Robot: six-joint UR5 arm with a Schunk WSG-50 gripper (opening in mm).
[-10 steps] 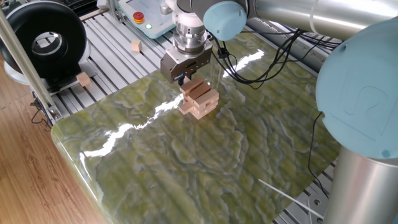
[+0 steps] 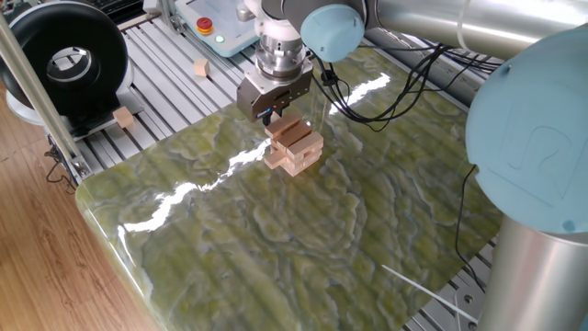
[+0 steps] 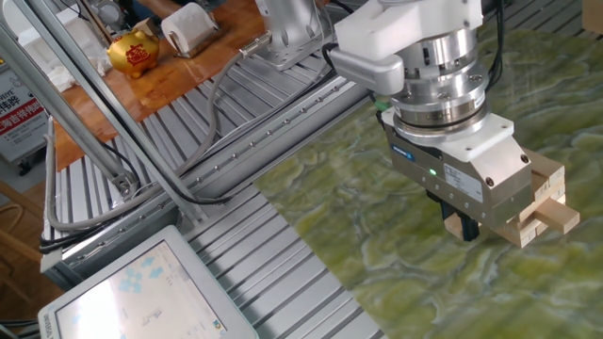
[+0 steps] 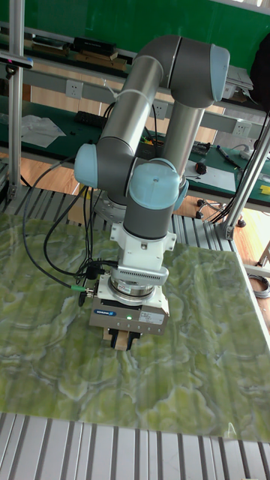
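A small stack of light wooden blocks [image 2: 296, 152] stands on the green marbled board [image 2: 276, 248], one block jutting from its side low down. Right beside it, my gripper [image 3: 457, 224] is lowered with its black fingers [image 3: 470, 229] near the board's surface. Wood shows between the two fingers in exterior view 2. From the front, a wooden block [image 4: 121, 340] also appears between them. Whether the pads press on that wood or only stand around it cannot be made out. The gripper body hides part of the stack in exterior views 2 and 3.
Two loose wooden blocks, one a cube [image 2: 201, 67] and the other a block [image 2: 123, 117], lie off the board on the slatted table. A tablet [image 3: 146, 297] lies near the gripper's side of the table. Black cables [image 2: 386, 106] hang beside the arm. The board's near part is bare.
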